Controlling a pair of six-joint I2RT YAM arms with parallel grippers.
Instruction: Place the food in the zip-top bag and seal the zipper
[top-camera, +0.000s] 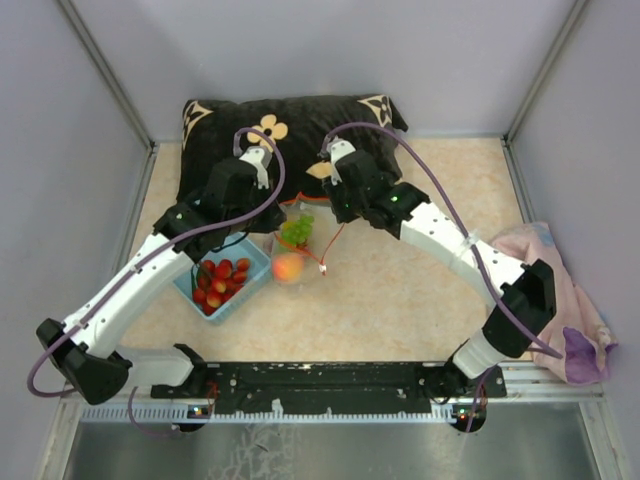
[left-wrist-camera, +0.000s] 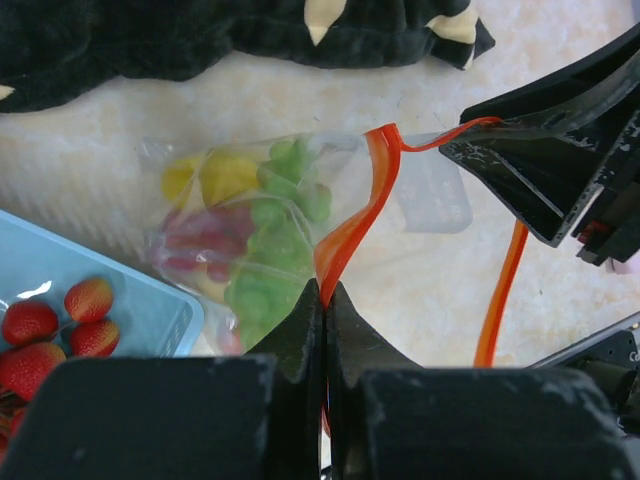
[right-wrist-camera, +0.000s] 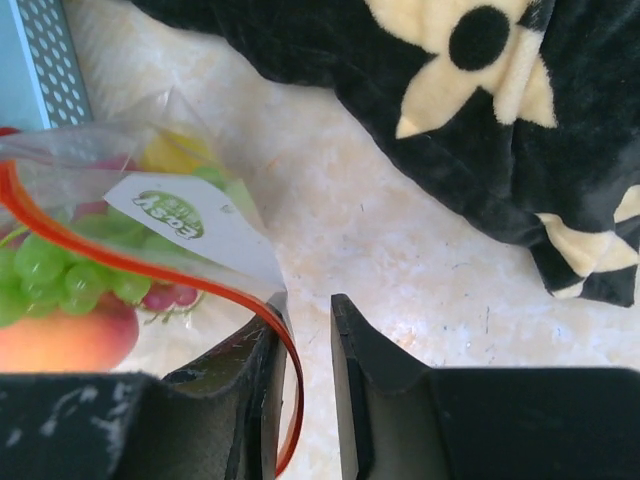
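The clear zip bag holds grapes, a peach and yellow and red food, with its orange zipper rim standing up. My left gripper is shut at the bag's mouth, the orange zipper strip running between its fingertips. My right gripper is at the other part of the rim, part open, with the orange rim crossing at its left finger; whether it grips the rim cannot be told.
A blue basket of strawberries sits left of the bag. A dark floral cushion lies along the back. A pink cloth is at the right. The right side of the table is clear except for the pink cloth.
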